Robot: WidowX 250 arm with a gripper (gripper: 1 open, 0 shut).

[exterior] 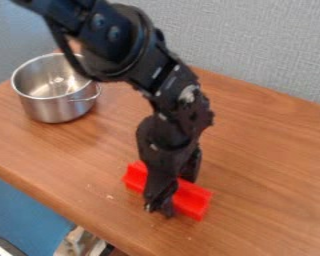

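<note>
My black gripper [167,195] is low over the table, turned so that its fingers stand around the middle of a red oblong block [192,202]. The block lies on the wooden table near the front edge, partly hidden behind the gripper. The gripper is open, with the block below and between the fingers; whether they touch it I cannot tell.
A steel pot [49,100] stands at the back left of the wooden table. The right side of the table is clear. Beyond the front left edge is a blue surface [23,205].
</note>
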